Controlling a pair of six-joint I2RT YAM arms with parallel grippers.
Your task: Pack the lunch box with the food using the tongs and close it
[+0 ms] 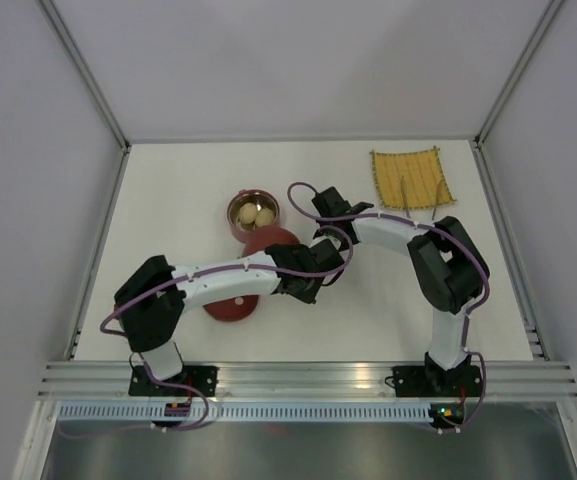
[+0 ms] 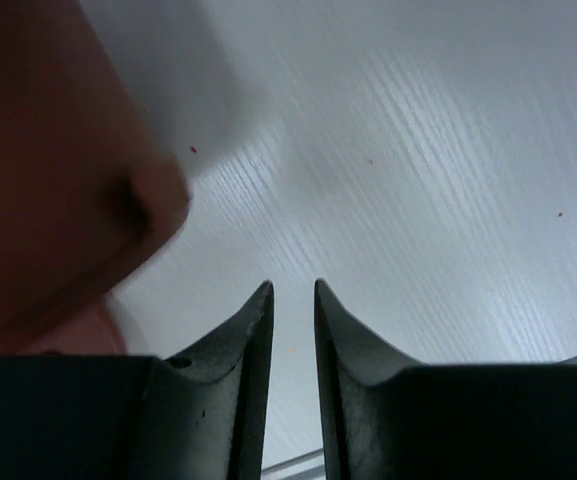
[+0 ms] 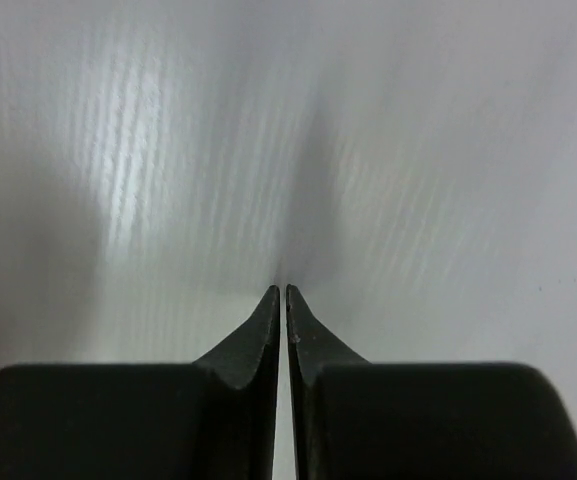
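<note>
In the top view, a reddish-brown round piece of the lunch box [image 1: 268, 240] shows partly behind my left forearm, against the near side of the open pot [image 1: 243, 228]. That pot holds two pale yellow round pieces [image 1: 256, 215]. A brown round lid [image 1: 232, 309] lies partly under the left arm. My left gripper has its fingers almost together, a narrow gap between them, nothing visible in it. A blurred brown part with a handle-like knob [image 2: 158, 195] looms left of those fingers. My right gripper is shut above bare table; nothing shows between its fingertips.
A yellow mat [image 1: 408, 170] with thin utensils across its near edge lies at the back right. Bare table [image 1: 368, 320] is free at the front centre and right. Both grippers stand close together near the middle.
</note>
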